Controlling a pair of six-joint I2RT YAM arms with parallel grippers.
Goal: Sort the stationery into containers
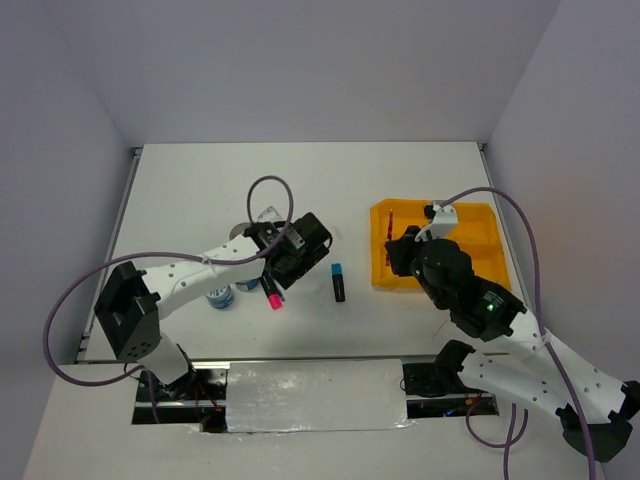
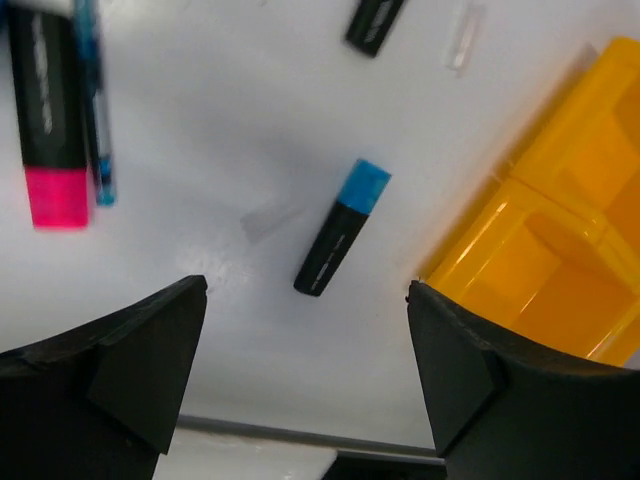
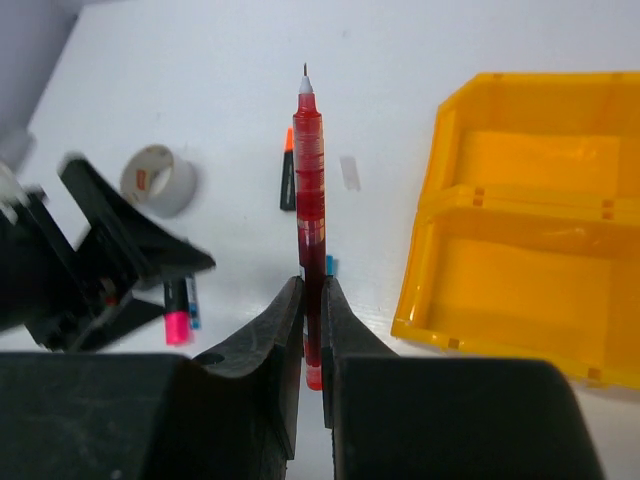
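My left gripper [image 1: 298, 258] hovers over the stationery, open with nothing between its fingers. Below it, the left wrist view shows a blue-capped marker [image 2: 335, 240], a pink-capped marker [image 2: 48, 110], a thin blue pen [image 2: 97, 120] and another dark marker [image 2: 372, 25]. My right gripper is shut on a red pen [image 3: 311, 170], held over the left part of the orange container [image 1: 470, 275]. In the right wrist view an orange-capped marker [image 3: 288, 180] lies behind it.
A tape roll [image 3: 175, 185] lies at the left, partly hidden in the top view by my left arm. Blue round items [image 1: 221, 298] sit below it. The back of the white table [image 1: 290, 175] is clear.
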